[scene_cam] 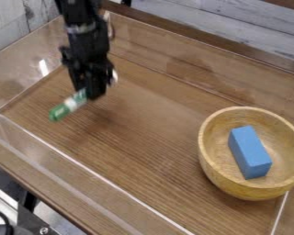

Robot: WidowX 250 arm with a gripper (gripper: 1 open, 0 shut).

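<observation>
A blurred black gripper [85, 84] hangs at the upper left of the camera view, above the wooden surface. A green and white stick-like object [66, 106] is at its lower left, raised at a tilt and apparently held by it; the fingers are too blurred to show the exact grip.
A round wooden bowl [223, 174] with a blue block [249, 151] in it stands at the lower right. The middle and bottom of the wooden surface are clear.
</observation>
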